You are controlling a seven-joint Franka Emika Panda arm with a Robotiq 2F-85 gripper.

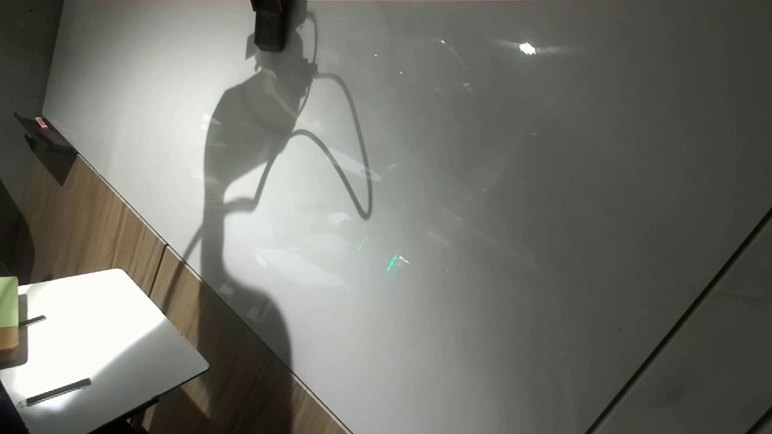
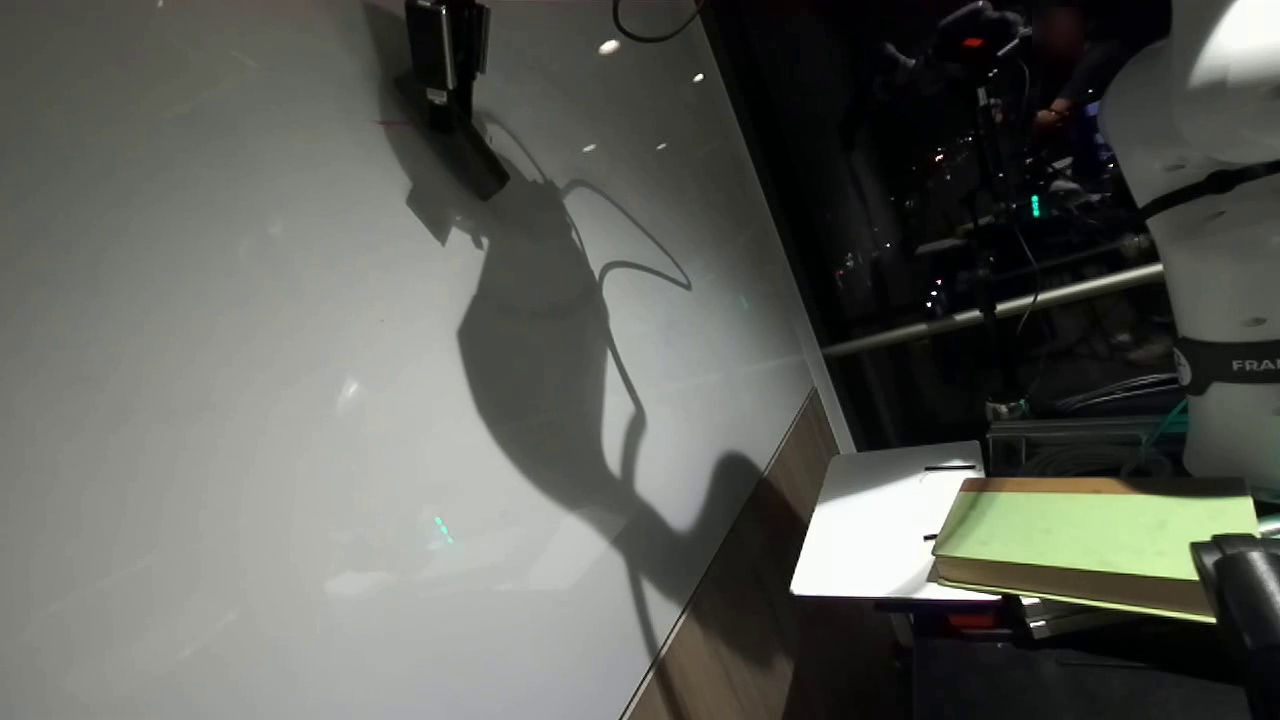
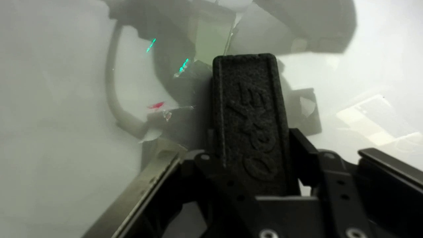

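My gripper is shut on a black felt eraser, one finger on either side, in the wrist view. The eraser's embossed back faces the camera. Behind it spreads the whiteboard, with a small red mark left of the eraser. In exterior view 1 the eraser shows at the top edge, the gripper mostly cut off. Exterior view 2 has the eraser slanting below the gripper hardware, near a thin red line on the board. Whether the eraser touches the board I cannot tell.
A white side table stands low by the wood panel, with dark pens on it and a green-topped box beside them. A dark holder sits at the board's edge. Arm shadow covers part of the board; the rest looks mostly clear.
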